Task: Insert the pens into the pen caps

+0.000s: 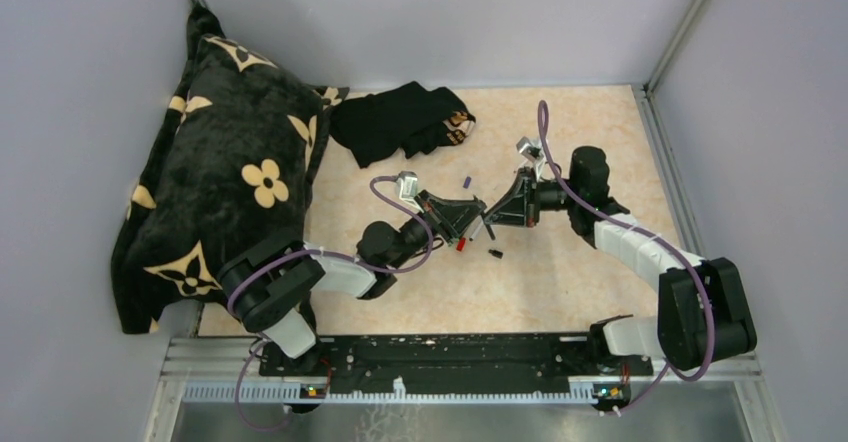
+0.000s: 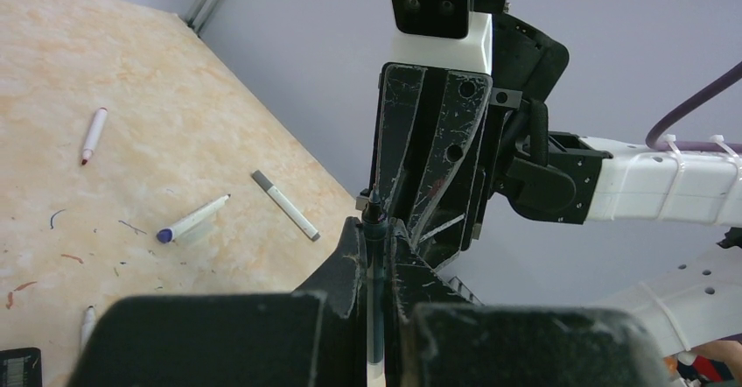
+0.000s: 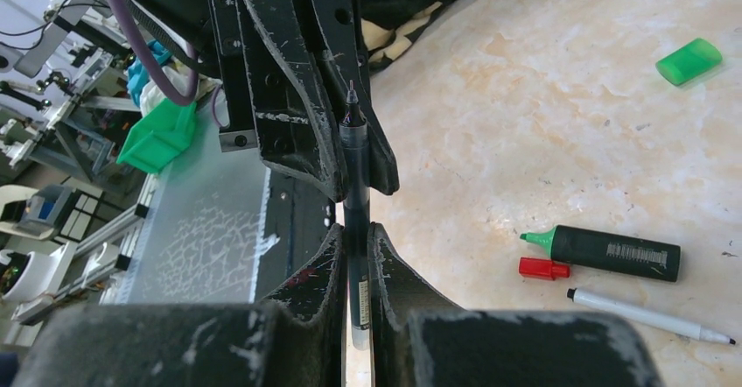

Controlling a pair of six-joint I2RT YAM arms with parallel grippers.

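A dark, see-through pen (image 2: pixel 376 304) stands roughly upright in the left wrist view, its bare black tip pointing up. My left gripper (image 1: pixel 479 208) and my right gripper (image 1: pixel 489 219) meet at this pen above the middle of the table. In the left wrist view, the left fingers (image 2: pixel 348 260) close on it from both sides. The right wrist view shows the same pen (image 3: pixel 357 203) between the right fingers, with the left gripper's fingers around it higher up, near the tip. I see no cap on its tip.
Uncapped pens lie around: a red one (image 2: pixel 94 135), a blue-ended one (image 2: pixel 194 218), a green highlighter (image 3: pixel 612 252) and a white one (image 3: pixel 652 316). A grey-ended pen (image 2: pixel 286 205), a red cap (image 3: pixel 544 269) and a green cap (image 3: pixel 689 61) lie loose. Black cloth (image 1: pixel 395 122) lies at the back left.
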